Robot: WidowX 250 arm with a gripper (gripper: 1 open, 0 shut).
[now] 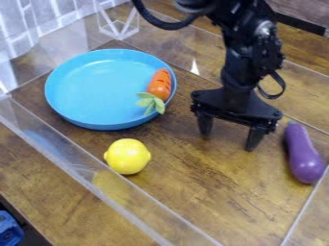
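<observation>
My black gripper (pixel 234 120) is low over the wooden table in the middle right, its two fingers apart; whether anything is between them is hard to see, but none shows. Just right of it lies a purple eggplant (pixel 303 156). A blue plate (pixel 92 88) at upper left holds an orange carrot (pixel 160 85) with green leaves at its right edge. A yellow lemon (pixel 127 156) lies on the table at lower left.
Clear walls of the enclosure (pixel 38 144) run along the left side. The wooden table is bare in the lower middle and behind the gripper at upper right.
</observation>
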